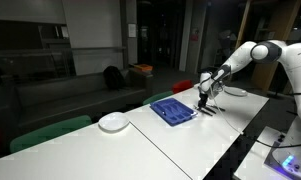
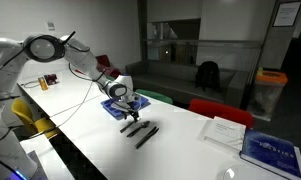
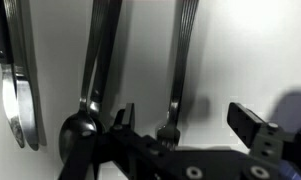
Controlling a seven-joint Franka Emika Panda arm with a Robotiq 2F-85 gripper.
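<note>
My gripper is open, its dark fingers spread to either side of a slim dark utensil (image 3: 180, 65) with nothing held. That utensil's lower end reaches down toward the gripper base; its exact kind is hard to tell. To the left in the wrist view lie dark spoons (image 3: 80, 128) side by side, and past them knives (image 3: 26, 105) with shiny blades. In exterior view 2 the gripper (image 2: 130, 118) is low above the table beside the dark cutlery (image 2: 147, 137). A blue tray (image 1: 172, 110) rests behind the hand, partly hidden by it in exterior view 2.
A white plate (image 1: 114, 122) sits left of the tray, with the table clear around it. Another pale round plate (image 1: 234, 91) is near the far right. Red chair (image 2: 220, 112) and green chair (image 1: 50, 133) backs line the table edge. A blue-and-white box (image 2: 270, 152) is at right.
</note>
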